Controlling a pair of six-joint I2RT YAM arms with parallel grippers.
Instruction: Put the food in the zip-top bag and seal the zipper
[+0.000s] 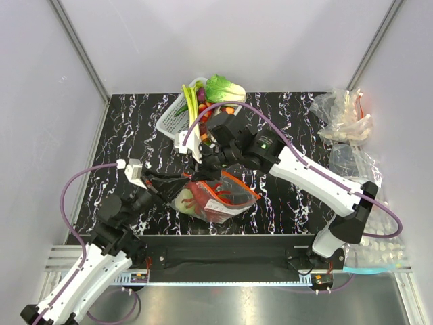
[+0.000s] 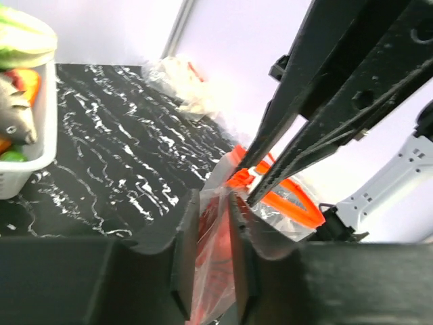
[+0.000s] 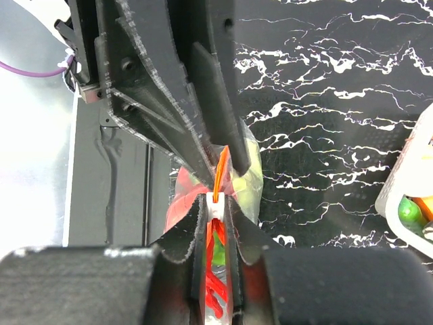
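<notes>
The clear zip top bag [image 1: 223, 211] with its orange zipper stands on the near part of the table, its mouth spread open at the right. Red and pale green food shows inside. At the bag's left top corner my right gripper is shut on the white zipper slider [image 3: 215, 208], with the orange strip running through it. Beside it, my left gripper has its fingers parted, one on either side of the bag's clear edge. A gap shows between them, and I cannot tell whether they touch the film. Both grippers crowd together in the top view.
A white basket [image 1: 166, 124] of vegetables stands at the back, behind the right arm. Filled clear bags [image 1: 348, 125] lie along the right edge. Bare dark marbled table [image 1: 284, 112] shows between basket and bags.
</notes>
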